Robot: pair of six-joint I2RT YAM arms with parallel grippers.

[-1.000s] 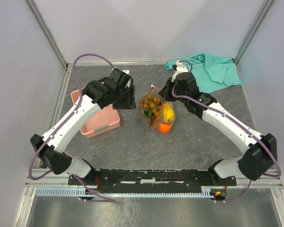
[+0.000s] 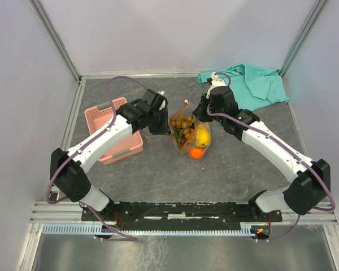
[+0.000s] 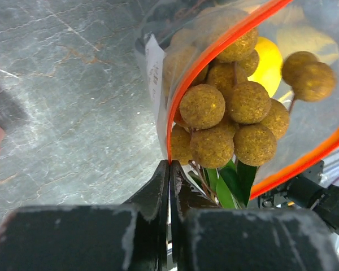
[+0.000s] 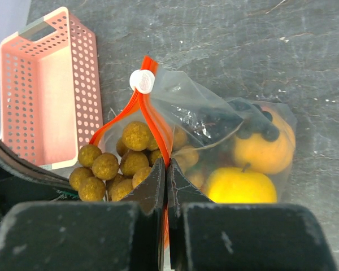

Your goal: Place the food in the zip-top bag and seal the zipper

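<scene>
The clear zip top bag [image 2: 183,146] stands mid-table, its orange-edged mouth open. Inside are brown round fruits [image 3: 250,101] on a stem with green leaves, a yellow fruit [image 4: 240,185] and an orange fruit [image 2: 196,153]. My left gripper is shut on the left orange edge of the bag's mouth. On the opposite edge, my right gripper is shut, with the orange strip [image 4: 156,125] running down between its fingertips. The white zipper slider [image 4: 142,81] sits at the far end, where the two orange edges meet.
A pink basket [image 2: 104,160], empty where visible, stands left of the bag, partly behind the left arm. A teal cloth [image 2: 260,84] lies at the back right. The front of the table [image 2: 158,183] is clear.
My left gripper has come down and right from above the basket's side to the bag's left edge and shut on it. The right arm stays in place; the bag's mouth has shifted slightly.
</scene>
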